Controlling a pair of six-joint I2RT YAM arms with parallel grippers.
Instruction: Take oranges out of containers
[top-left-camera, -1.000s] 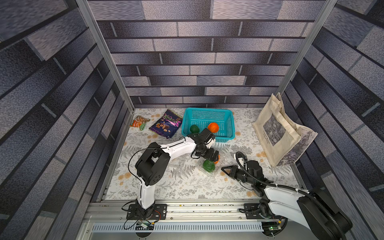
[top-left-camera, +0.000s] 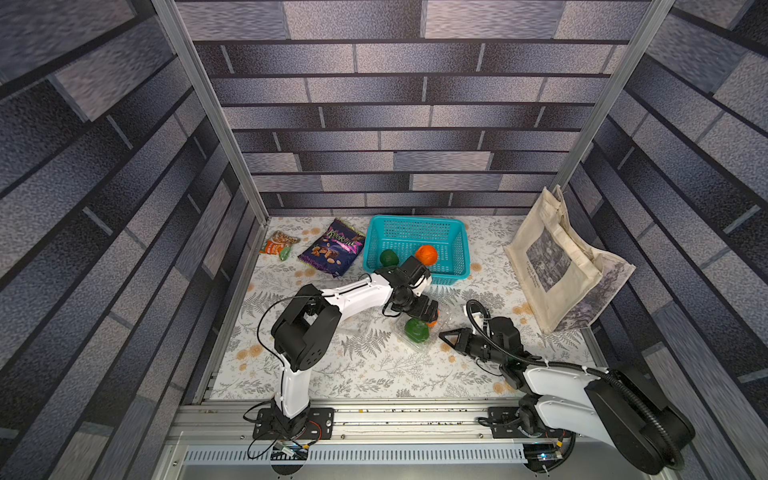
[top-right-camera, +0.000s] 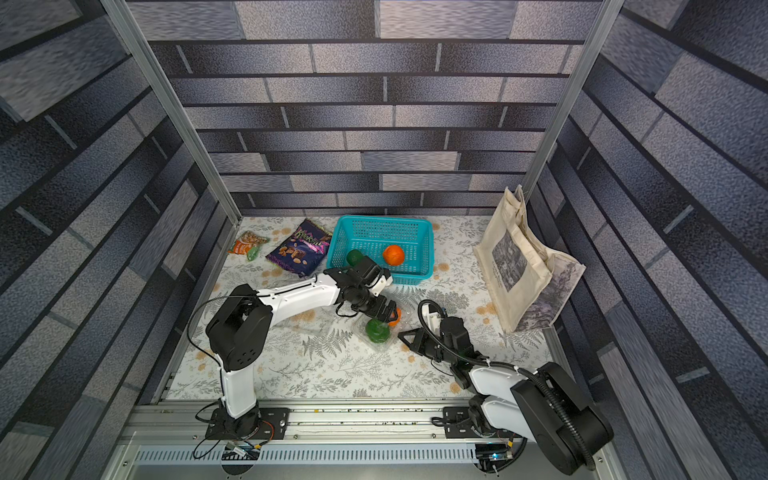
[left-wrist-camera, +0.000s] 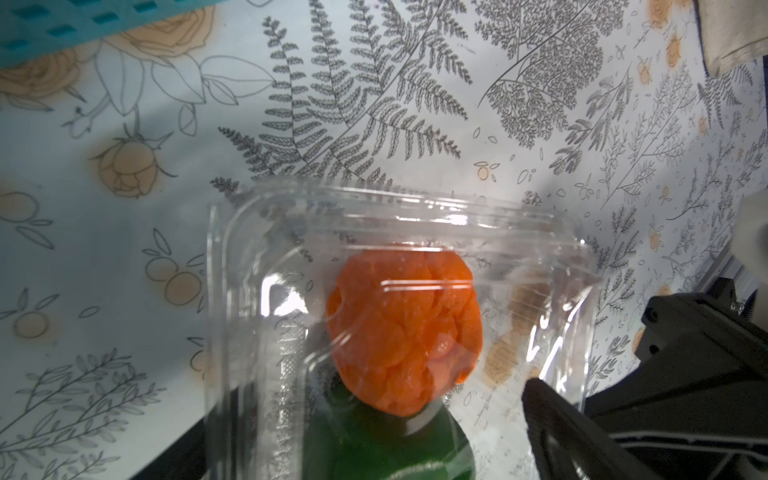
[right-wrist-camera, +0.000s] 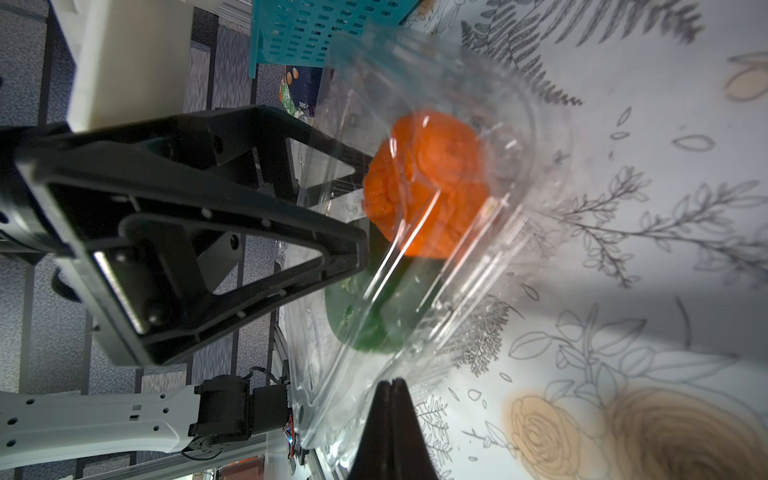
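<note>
A clear plastic container (left-wrist-camera: 560, 240) on the table holds an orange (left-wrist-camera: 404, 320) and a green fruit (left-wrist-camera: 384, 448). My left gripper (top-left-camera: 426, 312) is over it, open, its fingers either side of the fruit in the left wrist view. My right gripper (top-left-camera: 446, 338) is shut at the container's right side, fingertips together and nothing visible between them. Another orange (top-left-camera: 425, 255) lies in the teal basket (top-left-camera: 457, 240) behind, beside a dark green fruit (top-left-camera: 389, 258).
A blue snack bag (top-left-camera: 332, 248) and a small orange packet (top-left-camera: 279, 244) lie at the back left. A canvas tote (top-left-camera: 560, 264) stands at the right. The front left of the table is clear.
My right gripper has moved slightly left and up in the top left view, toward the container, which has shifted slightly left. The left arm looks unchanged.
</note>
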